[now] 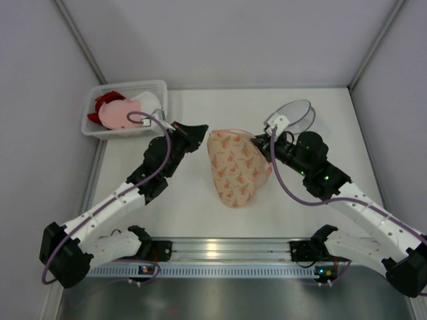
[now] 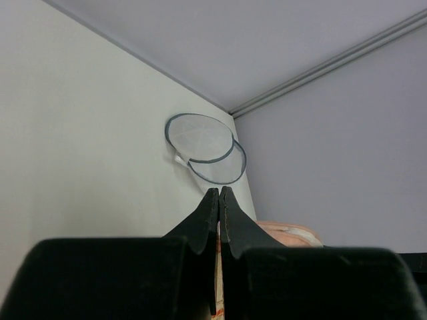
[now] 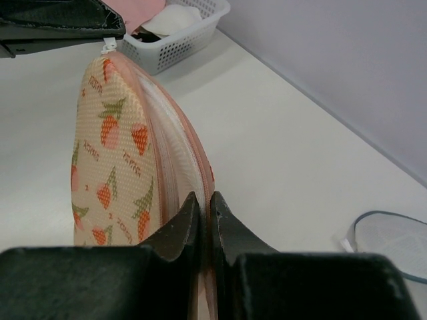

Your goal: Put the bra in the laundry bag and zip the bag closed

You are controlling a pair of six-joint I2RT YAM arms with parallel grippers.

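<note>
A cream bag printed with carrots and edged in pink (image 1: 233,163) hangs between my arms over the table's middle. My right gripper is shut on its pink upper edge. My left gripper is shut at the bag's other upper corner, by a small white tab (image 3: 109,45); in its own view nothing clearly shows between its fingertips, with the bag behind them. I cannot tell whether the bra is inside the bag.
A white basket (image 1: 95,130) with red, pink and white cloth sits at the back left. A mesh item with grey rims (image 2: 199,139) lies at the back right. The table is otherwise clear.
</note>
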